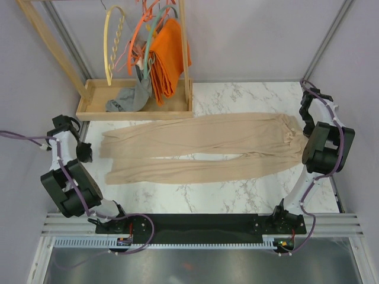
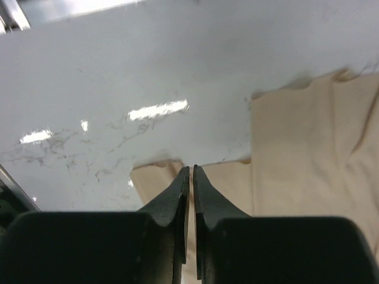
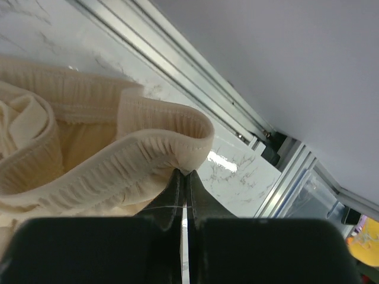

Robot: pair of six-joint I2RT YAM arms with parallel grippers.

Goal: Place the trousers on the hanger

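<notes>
Beige trousers (image 1: 195,133) lie stretched across the white marbled table, legs side by side with a narrow gap between them. In the right wrist view, my right gripper is shut on the gathered waistband (image 3: 169,142), which is raised and folded at the table's right side. My left gripper has its fingertips slightly parted with nothing held; a leg end (image 2: 155,177) lies below it. From above, that gripper sits left of the trousers, clear of them. Several hangers, among them a yellow one (image 1: 107,44) and a teal one (image 1: 148,41), hang on the rack.
The wooden rack (image 1: 95,110) stands at the back left. An orange garment (image 1: 166,56) hangs there, and a grey one (image 1: 130,97) droops into its base. Bare table (image 1: 249,97) shows behind the trousers and along the front. Walls close in on both sides.
</notes>
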